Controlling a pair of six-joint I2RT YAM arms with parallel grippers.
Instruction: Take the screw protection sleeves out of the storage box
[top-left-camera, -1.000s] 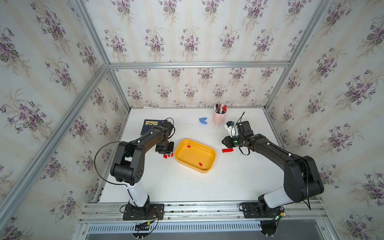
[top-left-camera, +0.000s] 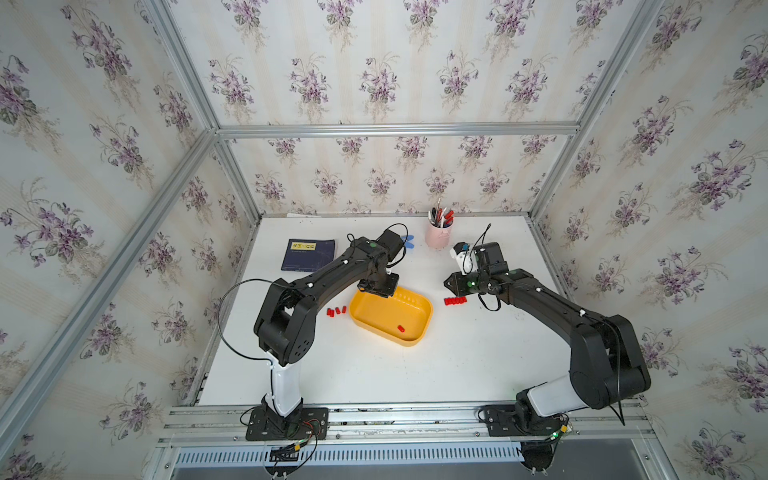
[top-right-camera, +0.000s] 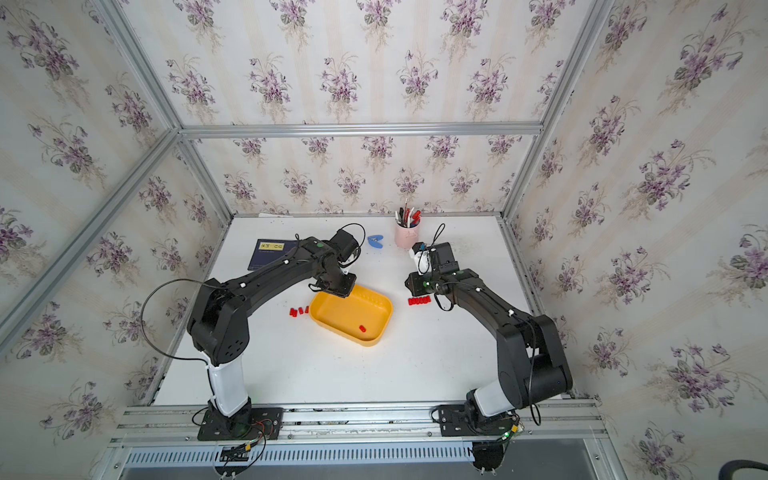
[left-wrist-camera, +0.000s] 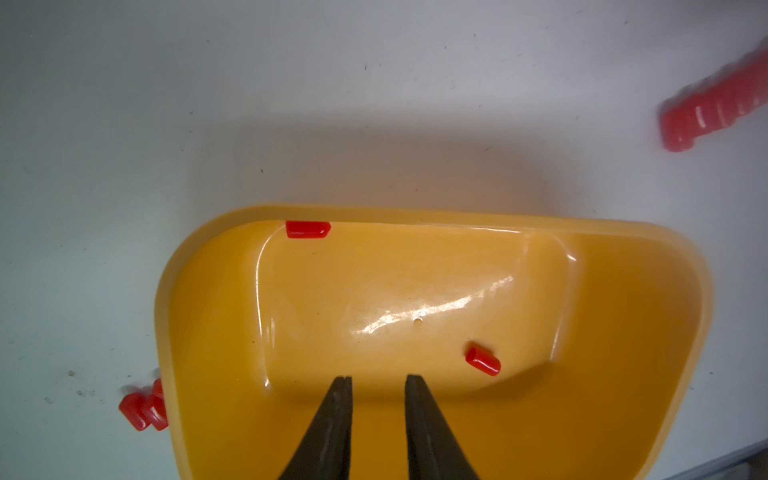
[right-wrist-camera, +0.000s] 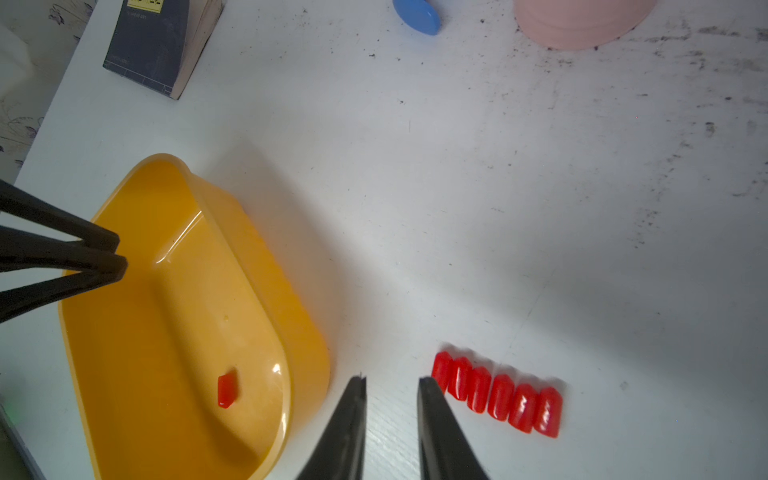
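In the left wrist view the yellow storage box (left-wrist-camera: 424, 214) holds two red sleeves: one sleeve (left-wrist-camera: 309, 229) against its far wall, another sleeve (left-wrist-camera: 483, 360) on the floor to the right. My left gripper hangs over the box, part open, with nothing between its fingers. My right gripper, also part open and empty, hovers right of the box near a neat row of several sleeves (right-wrist-camera: 501, 395) on the table. A few more sleeves (top-left-camera: 336, 311) lie on the table left of the box. The left arm hides the far-wall sleeve from above.
A dark blue book (top-left-camera: 308, 255) lies at the back left. At the back stand a pink cup (top-left-camera: 437, 236) of pens and, partly behind the left arm, a blue object (top-left-camera: 409, 241). The front of the table is clear.
The left gripper has risen from beside the loose sleeves on the left and swung right, over the box's far side. The right arm looks almost still.
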